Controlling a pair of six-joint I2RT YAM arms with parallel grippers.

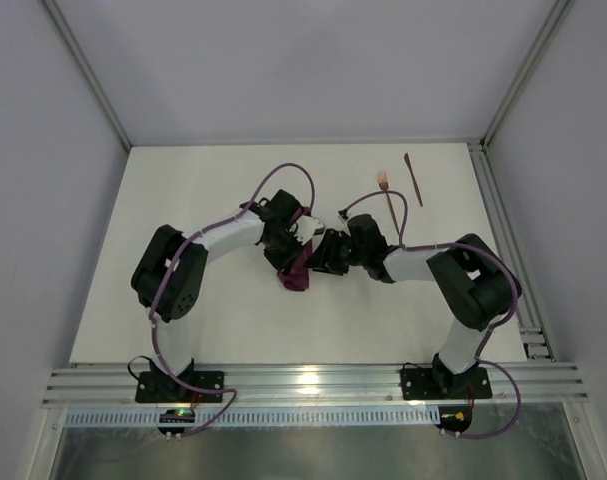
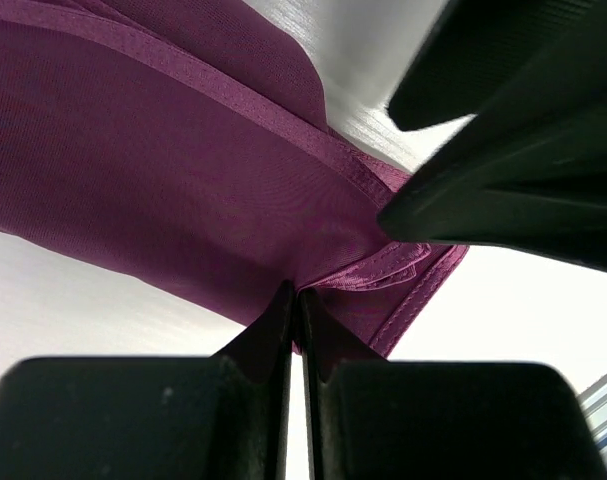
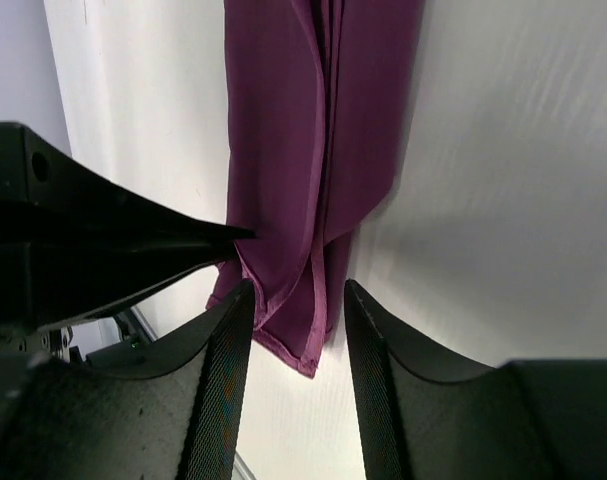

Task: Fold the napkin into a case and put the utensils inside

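Observation:
The maroon napkin (image 1: 295, 277) lies folded into a long strip at the table's middle, with layered stitched edges and a small folded flap at one end. My left gripper is shut, its tips down on the napkin at that flap. My right gripper stands open just right of the left one, over the napkin's end in the right wrist view. A fork (image 1: 383, 183) and a thin wooden utensil (image 1: 415, 180) lie at the back right of the table.
The white table (image 1: 173, 175) is clear on the left and along the front. Walls surround it at the back and sides, with a metal rail (image 1: 303, 370) along the front edge.

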